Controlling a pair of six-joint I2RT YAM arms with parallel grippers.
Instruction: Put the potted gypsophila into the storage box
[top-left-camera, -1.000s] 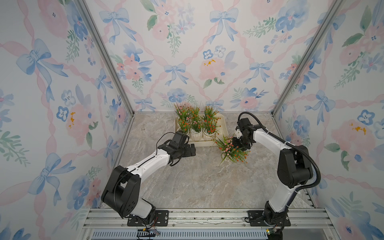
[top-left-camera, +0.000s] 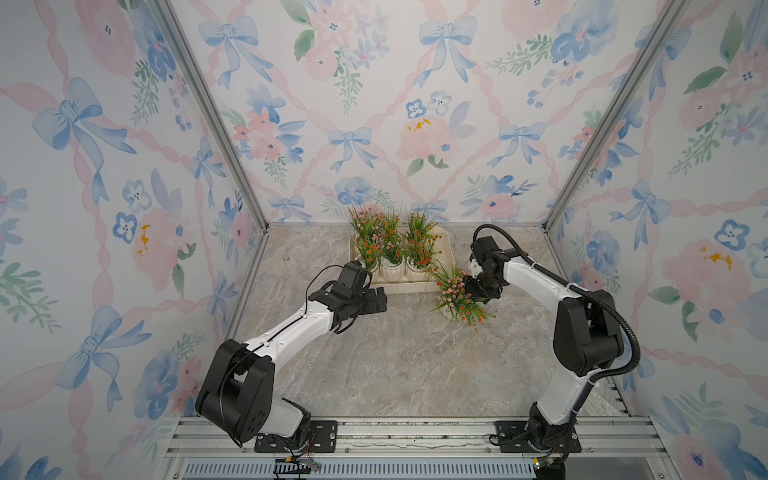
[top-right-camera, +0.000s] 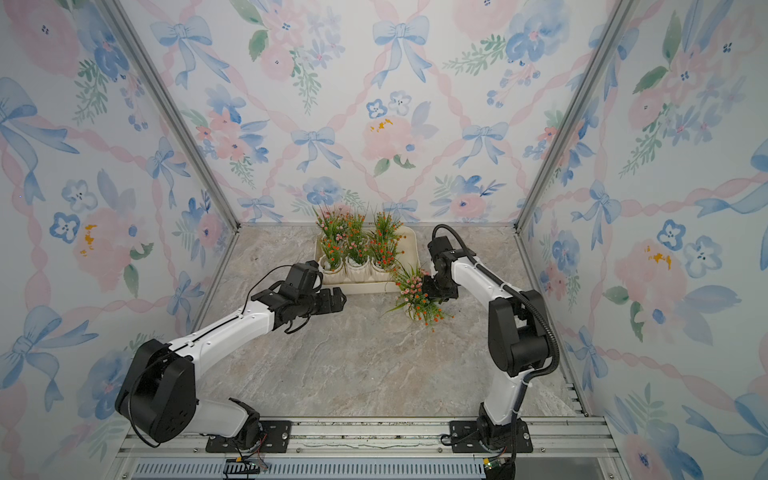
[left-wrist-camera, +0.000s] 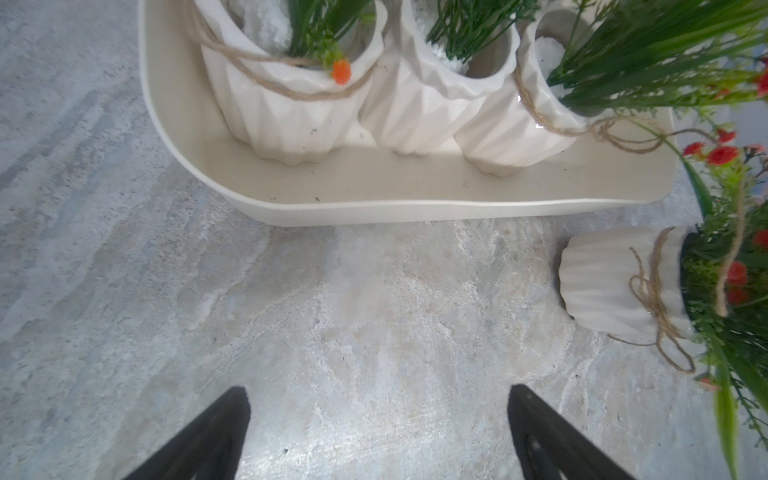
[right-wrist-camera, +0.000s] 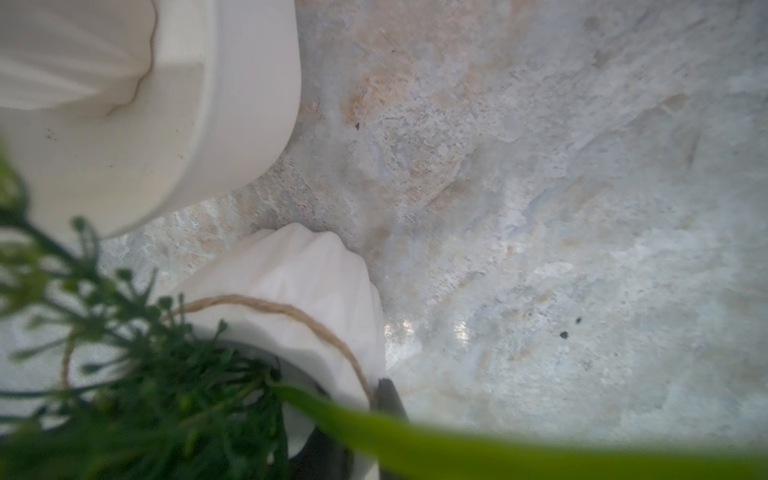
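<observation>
A cream storage box (left-wrist-camera: 400, 209) holds several white ribbed pots of flowers at the back. Outside it, at its front right, a white pot (left-wrist-camera: 608, 280) of red and pink flowers (top-left-camera: 456, 292) is tilted over, tied with twine. My right gripper (top-right-camera: 436, 288) is at this pot; in the right wrist view a dark finger (right-wrist-camera: 388, 400) shows by its rim, behind leaves, so what lies between the fingers is hidden. My left gripper hangs open, empty, over bare table in front of the box.
The grey marbled table (top-left-camera: 400, 360) is clear at the front and left. Patterned walls enclose the back and sides.
The flowers at my right gripper have shifted slightly, with that gripper moving a little leftward. My left gripper has moved slightly left.
</observation>
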